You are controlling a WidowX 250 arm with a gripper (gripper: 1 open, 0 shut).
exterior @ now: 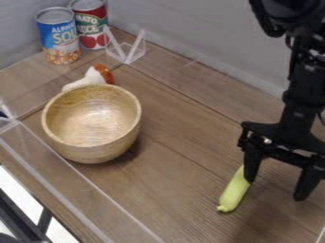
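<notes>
A pale green elongated vegetable (234, 191) lies on the wooden tabletop at the lower right. The black gripper (277, 178) is open and low over the table, one finger at the upper end of the vegetable and the other out to the right. I cannot tell whether the finger touches it.
A wooden bowl (90, 133) sits at the left. Behind it lie a white object with a red-orange end (89, 78) and two cans, Alphabet soup (60, 38) and tomato (93, 21), near the wall. The middle of the tabletop (184, 123) is clear.
</notes>
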